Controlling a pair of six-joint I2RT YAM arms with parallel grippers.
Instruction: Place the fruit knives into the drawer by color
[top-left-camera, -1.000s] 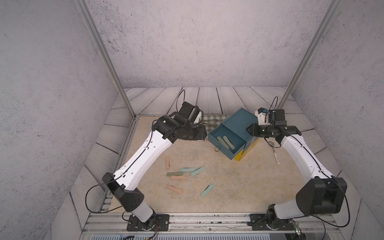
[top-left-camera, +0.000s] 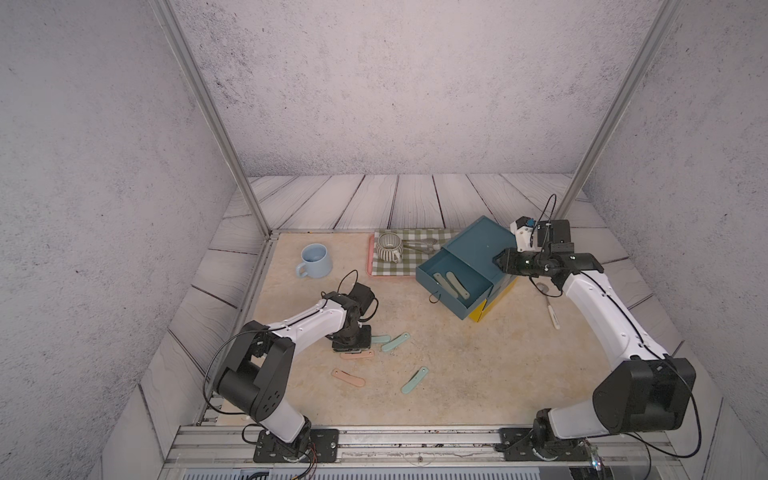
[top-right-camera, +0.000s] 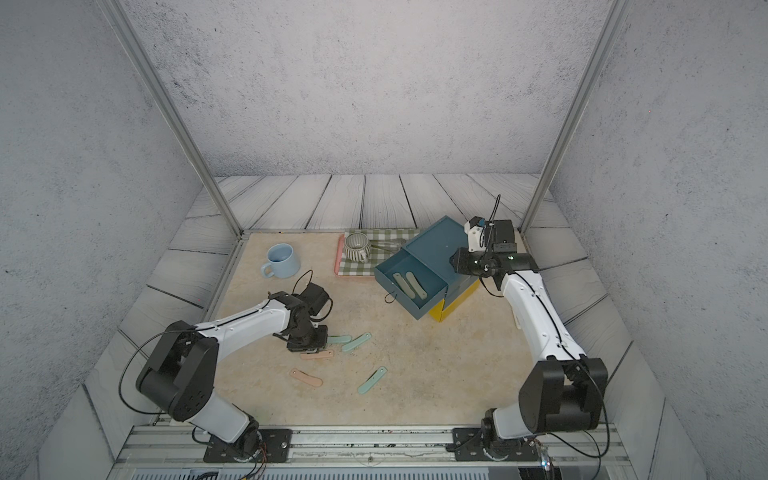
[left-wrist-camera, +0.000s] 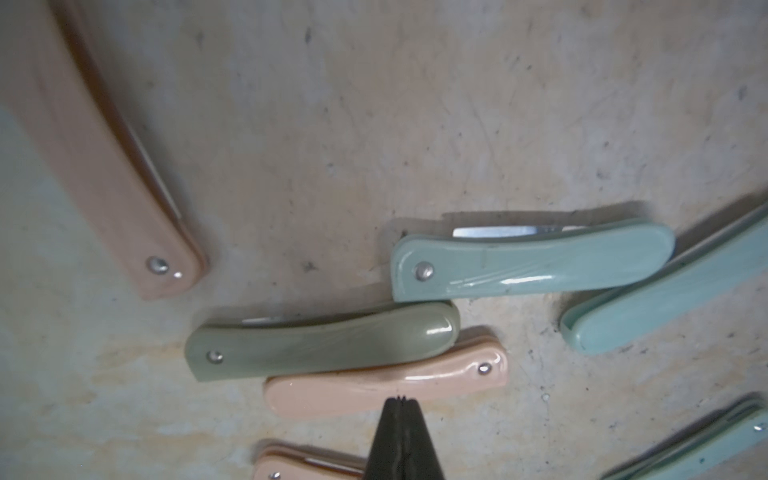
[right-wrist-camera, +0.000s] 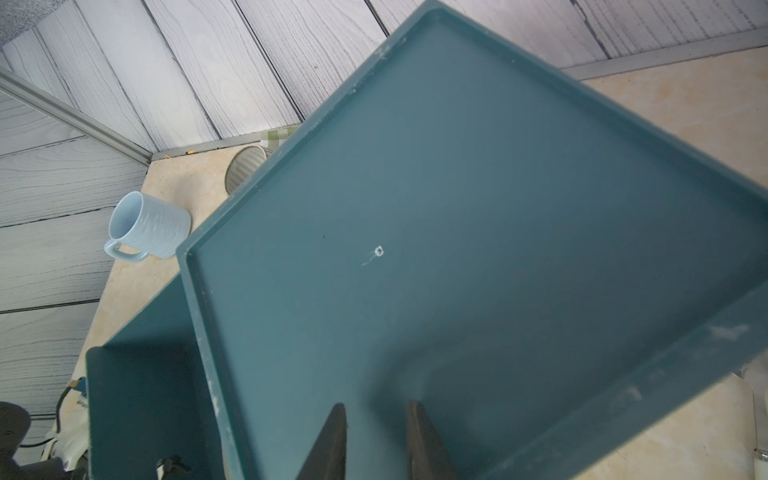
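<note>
My left gripper points down, shut with nothing visible between its fingers, above a cluster of fruit knives: sage green (left-wrist-camera: 320, 352), pink (left-wrist-camera: 384, 388), another pink (left-wrist-camera: 112, 184), mint (left-wrist-camera: 528, 264) and further mint (left-wrist-camera: 680, 288) ones. The open blue drawer (top-left-camera: 436, 264) holds sage green knives (top-left-camera: 456, 285). My right gripper stands open over the blue top (right-wrist-camera: 464, 200) of the drawer box, nothing between its fingers.
A blue mug (top-left-camera: 316, 260) stands back left. A striped cup (top-left-camera: 389, 246) rests on a checked cloth at the back. A yellow piece (top-left-camera: 488, 312) shows below the blue box. The front right table is clear.
My left gripper has come from beside the drawer down and toward the front, over the loose knives. The right arm stays nearly where it was.
</note>
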